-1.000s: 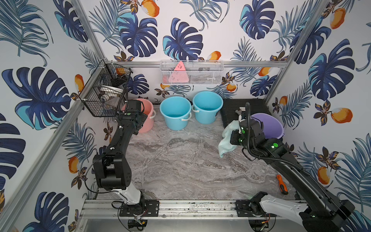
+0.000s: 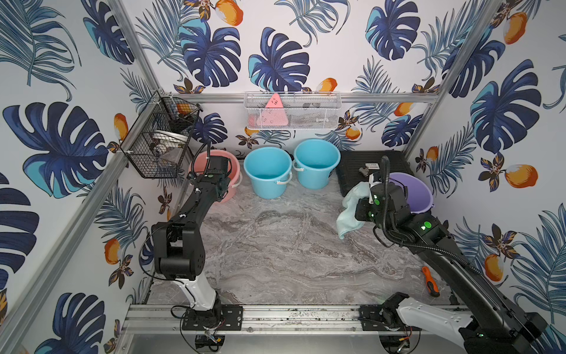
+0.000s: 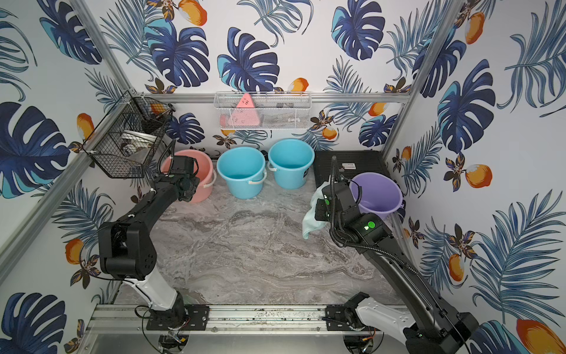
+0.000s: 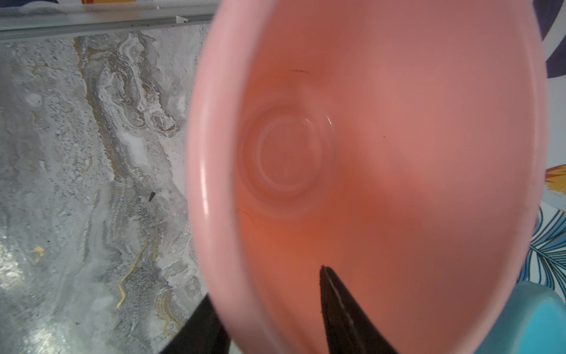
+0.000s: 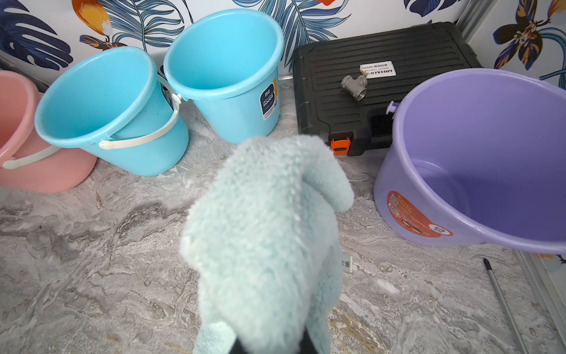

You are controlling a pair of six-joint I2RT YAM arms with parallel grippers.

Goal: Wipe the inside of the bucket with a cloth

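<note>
In the left wrist view I look down into a pink bucket [image 4: 365, 153]; my left gripper has its fingers astride the bucket's near rim, part open. A pale mint cloth [image 5: 265, 236] hangs from my right gripper, shut on it, to the left of a purple bucket [image 5: 424, 206] in the right wrist view. The cloth is outside the buckets, over the worktop.
Two blue buckets [image 2: 268, 180] stand along the back wall. A black case [image 5: 383, 47] with a metal fitting lies behind the purple bucket. A screwdriver [image 2: 430, 282] lies front right. The middle of the worktop [image 2: 271, 247] is clear.
My left arm has shifted right over the pink bucket. The right arm and cloth have moved slightly right.
</note>
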